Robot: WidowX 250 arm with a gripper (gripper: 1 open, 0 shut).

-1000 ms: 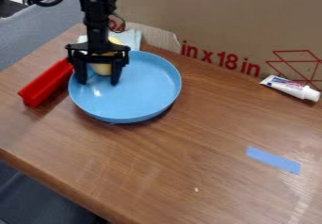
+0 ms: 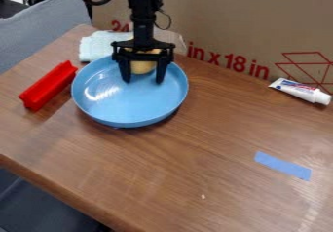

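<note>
A black gripper (image 2: 142,68) hangs over the back part of a blue plate (image 2: 130,104), its fingers open around a yellow object (image 2: 143,67) that sits at the plate's back area. The gripper partly hides that object, so whether the fingers touch it is unclear.
A red object (image 2: 49,85) lies left of the plate. A pale cloth (image 2: 97,44) lies behind it. A toothpaste tube (image 2: 301,91) lies at the right by a cardboard wall (image 2: 247,21). Blue tape (image 2: 282,165) marks the table, whose front and middle right are clear.
The gripper has moved right across the back of the plate, and the yellow object has shifted right along with it.
</note>
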